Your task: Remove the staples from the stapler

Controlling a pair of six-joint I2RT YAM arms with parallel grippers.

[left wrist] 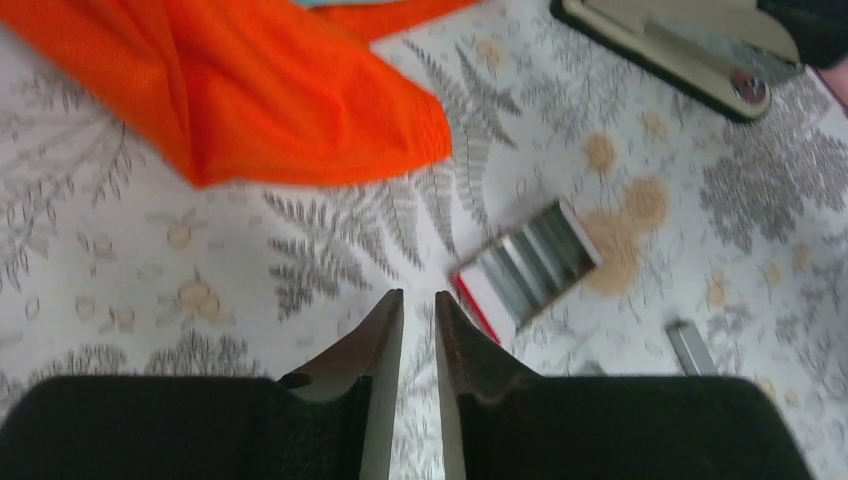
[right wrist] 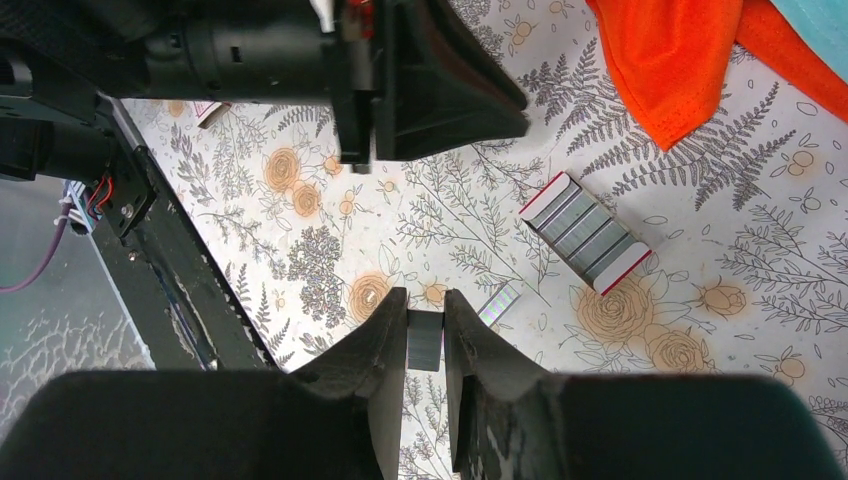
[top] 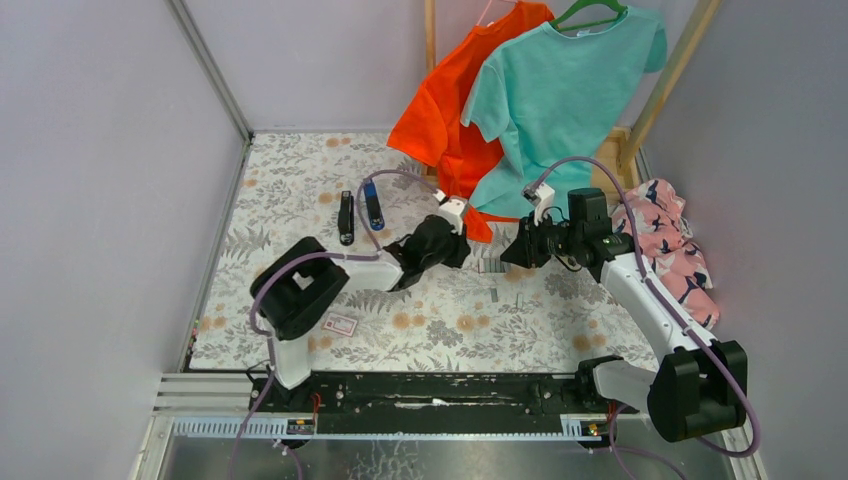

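A box of staple strips (left wrist: 530, 265) lies on the patterned table between the grippers. Loose strips (left wrist: 690, 347) lie nearer the front (right wrist: 498, 305). My left gripper hangs left of the box, its fingertips slightly apart with nothing seen between them. My right gripper is shut on a small grey block (right wrist: 424, 345), apparently a staple strip. In the left wrist view a stapler (left wrist: 680, 70) with metal and black parts sits at top right, partly under the right arm.
Two dark staplers (top: 346, 217) stand at the back left. Orange (top: 465, 170) and teal (top: 550, 90) shirts hang behind, the orange reaching the table. Pink cloth (top: 670, 250) is heaped at right. A card (top: 340, 325) lies at front left.
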